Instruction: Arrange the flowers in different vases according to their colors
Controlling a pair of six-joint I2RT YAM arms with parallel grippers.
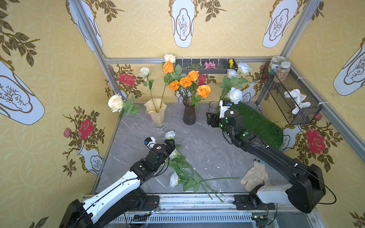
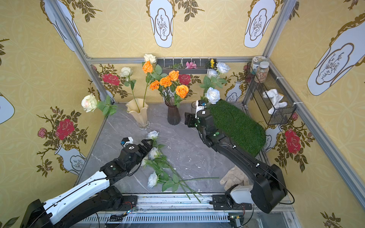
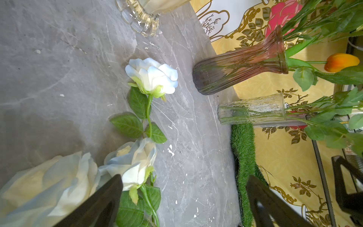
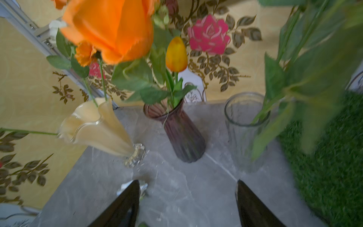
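Observation:
A cream vase (image 1: 155, 110) holds white roses, a dark ribbed vase (image 1: 189, 114) holds orange flowers, and a clear glass vase (image 4: 245, 143) at right holds pale blue roses (image 1: 235, 95). Pale roses (image 3: 151, 75) with long stems lie on the table. My left gripper is open low over these roses, with a bloom (image 3: 128, 162) beside its left finger. My right gripper is open in front of the clear and dark vases, empty between its fingers.
A grass mat (image 1: 254, 125) covers the right back. A work glove (image 1: 252, 176) lies front right. A wire basket (image 1: 292, 114) and a planter (image 1: 201, 70) hang on the walls. The table (image 1: 129, 152) is bare at the left.

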